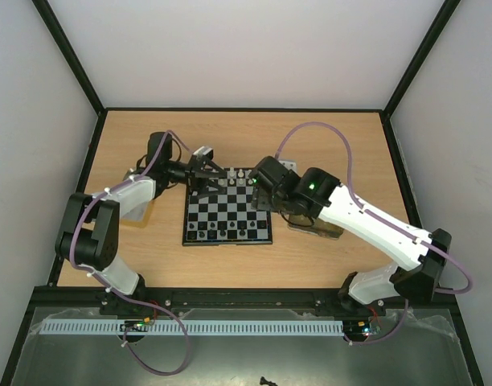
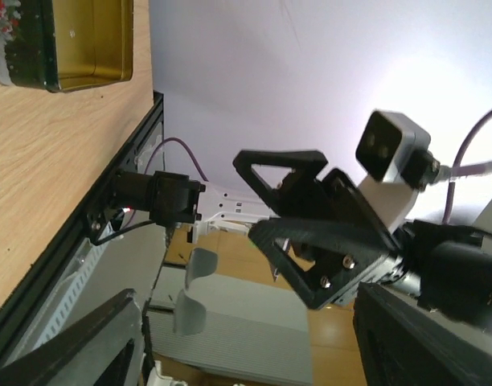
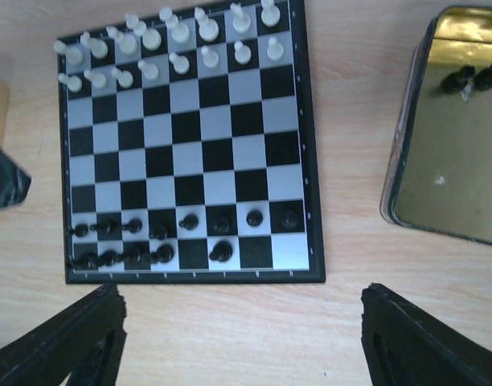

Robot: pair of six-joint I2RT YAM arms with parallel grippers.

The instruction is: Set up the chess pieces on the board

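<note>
The chessboard (image 3: 186, 161) shows white pieces in two rows at the far edge and black pieces in rows at the near edge. My left gripper (image 1: 212, 181) hangs over the board's upper left, pointing right; its fingers are at the bottom of the left wrist view, apart with nothing seen between them. My right gripper is open and empty above the board's right side, looking down at it. The gold tin (image 3: 447, 153) to the right holds a few dark pieces (image 3: 487, 77).
A second container on a tan base (image 1: 137, 217) lies left of the board, partly under the left arm. The table (image 1: 334, 129) is clear at the back and along the front edge.
</note>
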